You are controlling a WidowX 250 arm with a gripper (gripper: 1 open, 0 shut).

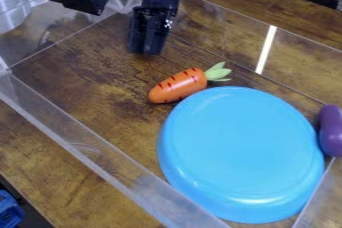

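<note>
A black robot gripper (147, 37) points down at the upper middle of the tray, its tip low over the wooden floor; whether it is open or shut is unclear in the dark shape. Below and right of it lies an orange toy carrot (181, 85) with green leaves. A large light blue plate (238, 154), apparently face down, fills the lower right. A purple eggplant (330, 130) lies at the right edge, beside the plate.
Clear plastic walls border the wooden area, one running diagonally along the left (94, 152). A blue object (7, 210) is at the bottom-left corner. The floor left of the carrot is bare.
</note>
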